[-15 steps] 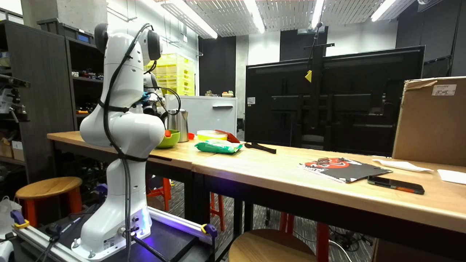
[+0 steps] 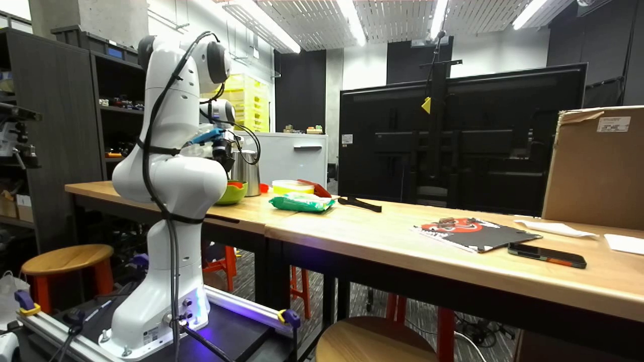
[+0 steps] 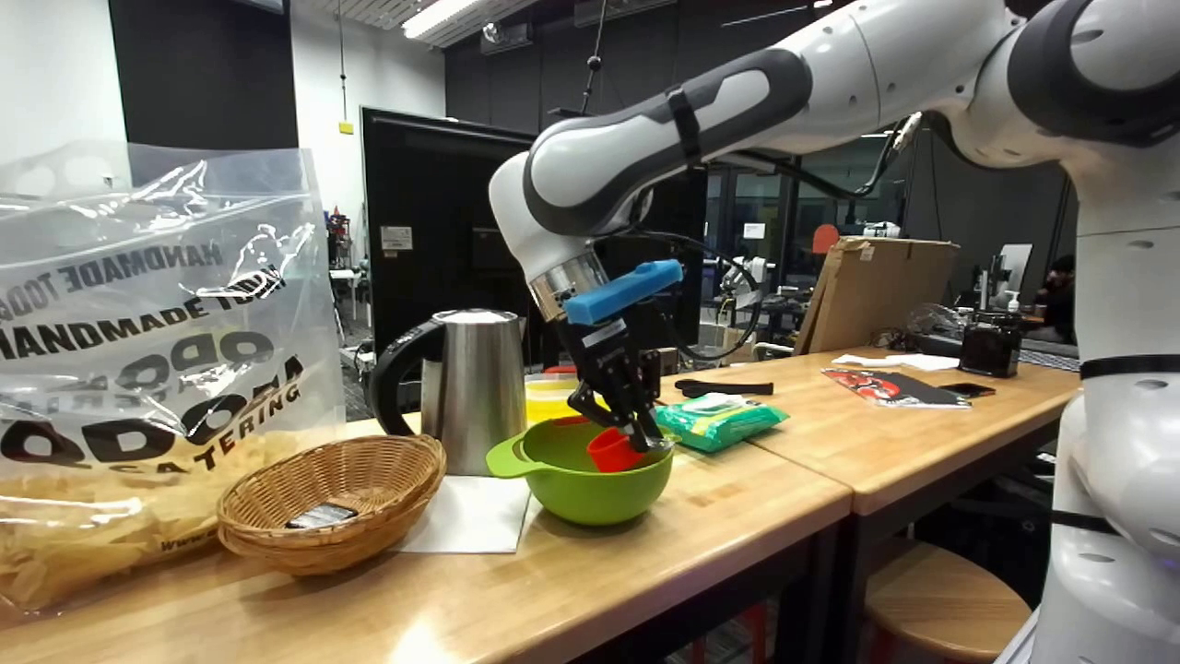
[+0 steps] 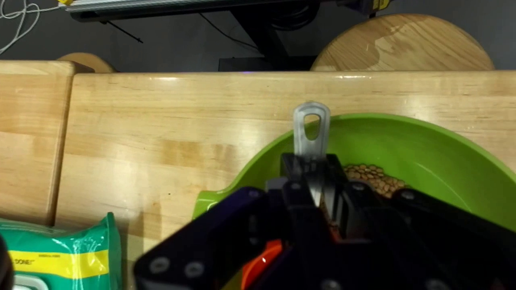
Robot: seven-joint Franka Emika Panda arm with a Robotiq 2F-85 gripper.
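The green bowl [image 3: 597, 503] stands on the wooden table with small brown lentil-like pieces [image 4: 375, 179] inside. A red cup [image 3: 614, 450] is tilted in the bowl, against my fingers in exterior view 2; only a slice of it shows in the wrist view. My gripper reaches down over the bowl and is shut on a flat metal handle [image 4: 312, 142] with an oval hole at its end. That end sticks out toward the rim near the table's edge. The other end of the handle, and what it joins, is hidden by the fingers.
A steel kettle [image 3: 476, 376] stands behind the bowl, with a wicker basket [image 3: 332, 503] and a clear bag [image 3: 166, 365] beside it. A green wipes packet [image 3: 721, 420] lies on the other side. Beyond the packet, the table holds a black strap, a dark magazine, a phone, white papers and a cardboard box.
In exterior view 1 my hand has shifted right and slightly down, over the bowl. The red item in the bowl shows less height above the rim now.
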